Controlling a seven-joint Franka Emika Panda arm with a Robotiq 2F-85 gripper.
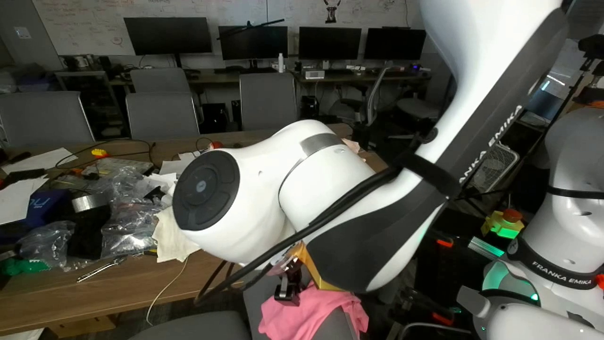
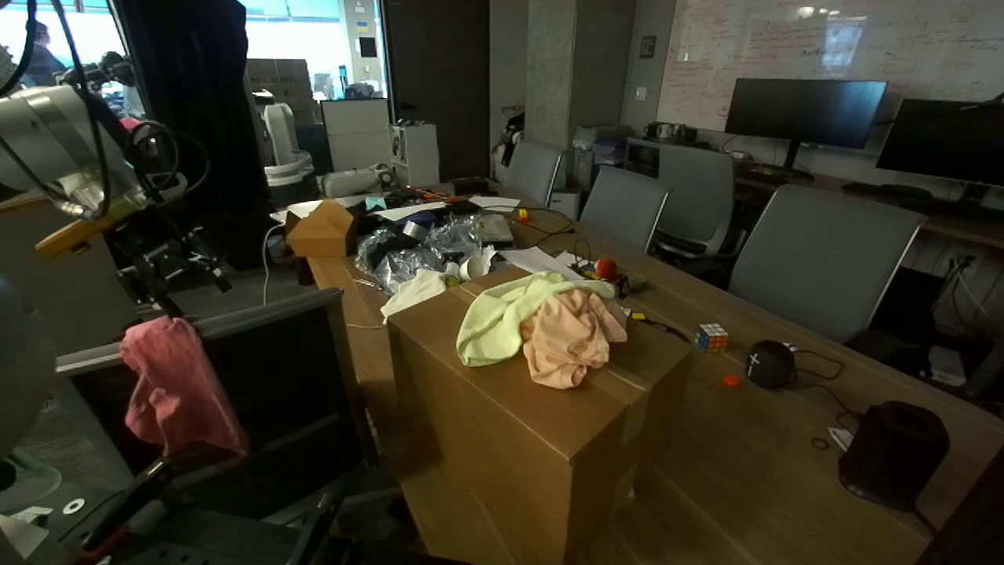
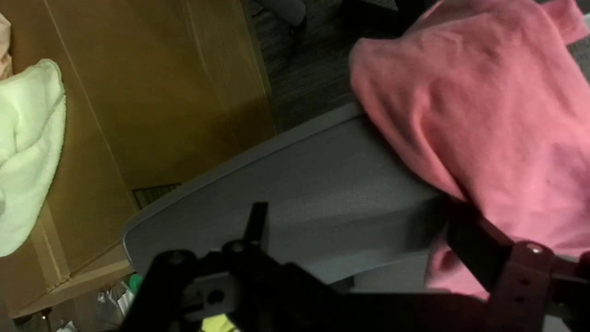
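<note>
A pink cloth [image 1: 308,318] is draped over the top of a grey chair's backrest [image 3: 309,188], and in exterior view 2 the cloth [image 2: 179,386] hangs down one side. Just above it is my gripper [image 2: 197,293], pointing downward with its fingers apart. In the wrist view the gripper is open, its left finger over the bare grey backrest. Its right finger overlaps the edge of the pink cloth [image 3: 492,110]; whether they touch, I cannot tell. Nothing is held between the fingers.
A cardboard box [image 2: 499,428] on the wooden table carries a pale green cloth [image 2: 494,325] and a peach cloth [image 2: 569,339]. Plastic bags [image 1: 127,218] and papers clutter the table's far end. A second robot arm [image 1: 566,238] stands at the right.
</note>
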